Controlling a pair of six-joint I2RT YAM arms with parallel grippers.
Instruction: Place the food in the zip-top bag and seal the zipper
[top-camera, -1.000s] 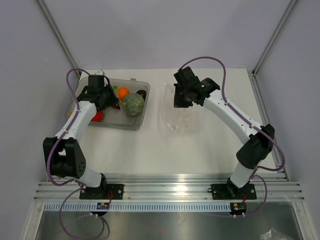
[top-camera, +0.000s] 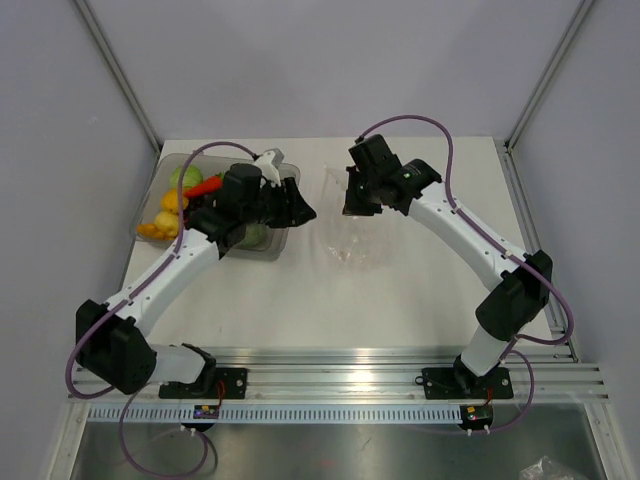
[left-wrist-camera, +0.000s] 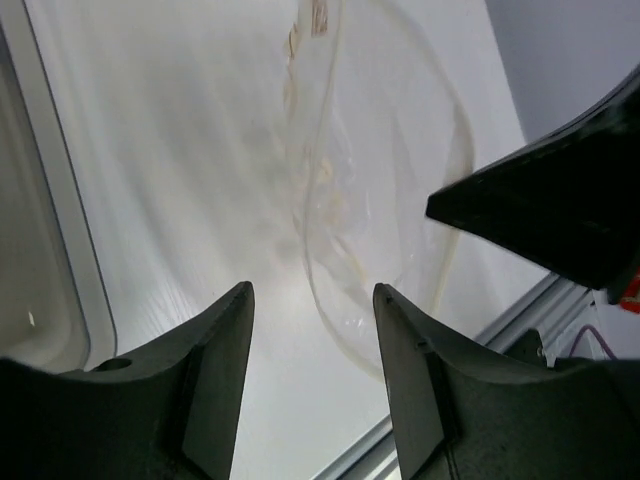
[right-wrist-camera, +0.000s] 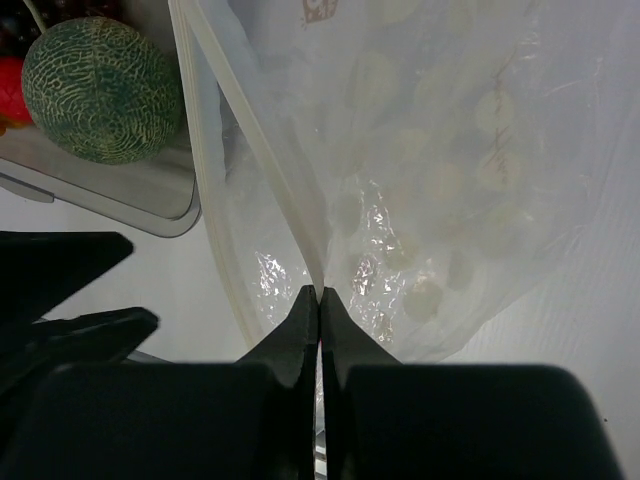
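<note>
The clear zip top bag (top-camera: 350, 235) lies on the white table; its zipper strips (right-wrist-camera: 250, 130) show in the right wrist view. My right gripper is shut at that zipper edge; film meets the fingertips, but anything between them is too thin to tell. My left gripper (top-camera: 298, 205) hangs open over the food bin's right edge, just left of the bag, its fingertips (left-wrist-camera: 235, 310) apart with nothing between. The bin (left-wrist-camera: 80, 250) holds a green melon (right-wrist-camera: 100, 90), yellow fruit (top-camera: 168, 205) and a red item (top-camera: 203, 187), partly hidden by my left arm.
Metal rails (top-camera: 340, 357) run along the table's front edge. The table's right side and the front middle are clear. My left gripper's dark fingers reach into the right wrist view beside the bag.
My left gripper has risen from inside the bin and moved right toward the bag. My right gripper stays in place at the bag.
</note>
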